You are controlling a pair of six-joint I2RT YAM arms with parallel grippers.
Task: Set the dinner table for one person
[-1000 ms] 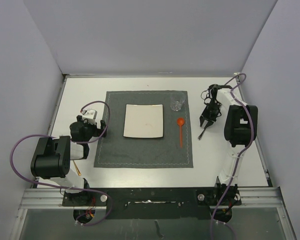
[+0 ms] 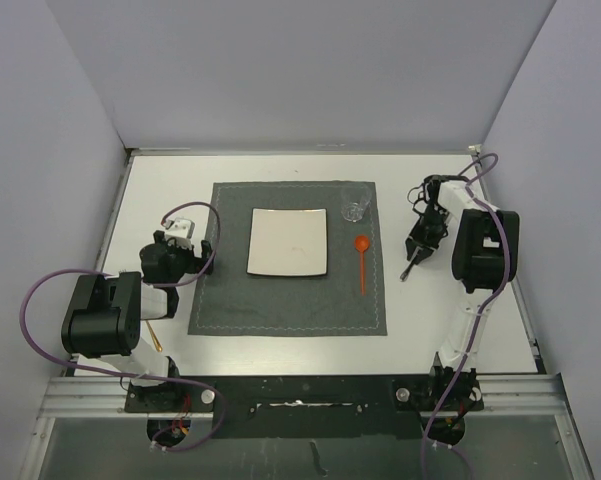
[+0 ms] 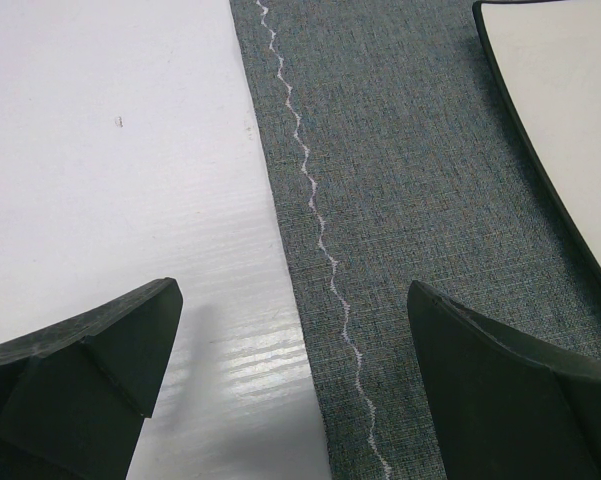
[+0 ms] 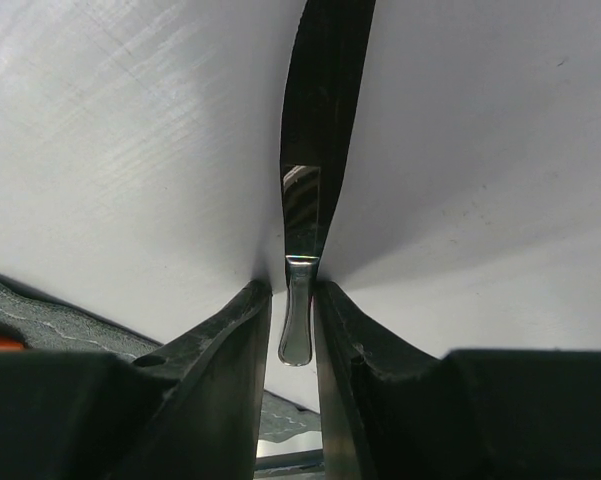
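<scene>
A square cream plate [image 2: 287, 242] lies on the dark grey placemat [image 2: 290, 308], with a clear glass [image 2: 355, 202] at its upper right and an orange spoon [image 2: 362, 265] to its right. Right of the mat, my right gripper is low over a metal knife [image 4: 305, 210], fingertips close on either side of its handle; whether they grip it is unclear. My left gripper stands open over the mat's left edge, nothing between its fingers.
A thin utensil [image 2: 155, 335] lies on the white table below the left arm, partly hidden. The table's back strip and front middle are clear. Walls border the sides and back.
My right gripper has shifted slightly toward the front and right, and the knife appears slightly shifted with it. The left arm is unchanged.
</scene>
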